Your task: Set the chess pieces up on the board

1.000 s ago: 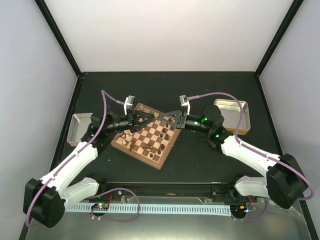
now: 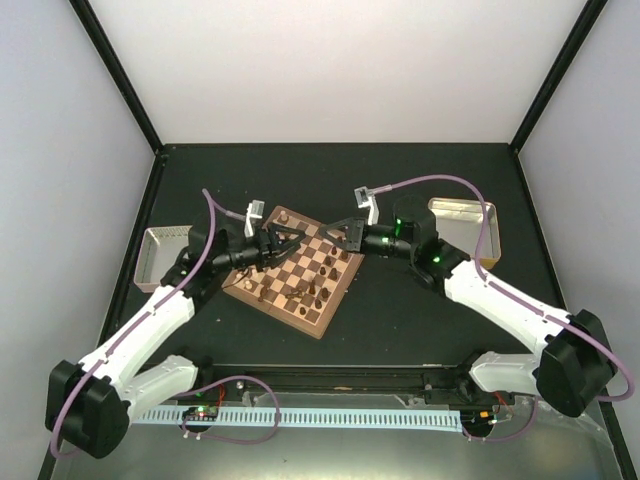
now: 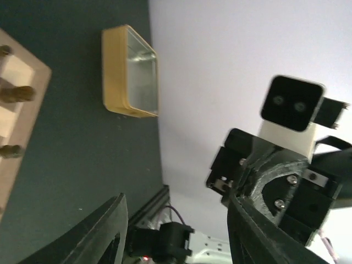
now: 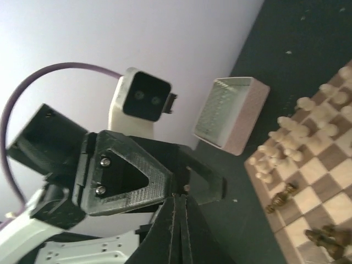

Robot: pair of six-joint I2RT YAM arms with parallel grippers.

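The chessboard [image 2: 318, 305] lies centrally under both arms, holding dark pieces and, in the right wrist view, rows of light pieces [image 4: 302, 129] along one side plus dark pieces [image 4: 330, 242] nearer. My left gripper is open above the board, with nothing visible between its fingers. My right gripper faces it from the right, shut, with no piece showing between its fingers. In the left wrist view several brown pieces [image 3: 16, 94] stand near the board's edge.
A white bin [image 2: 150, 258] sits left of the board, a tan bin [image 3: 114, 71] to the right, partly behind the right arm in the top view. The dark table is clear at the back and below the board. The two grippers are close together.
My right arm has shifted slightly and the left gripper a little downward in the top view. The small brown item earlier between the two grippers is no longer clearly visible there.
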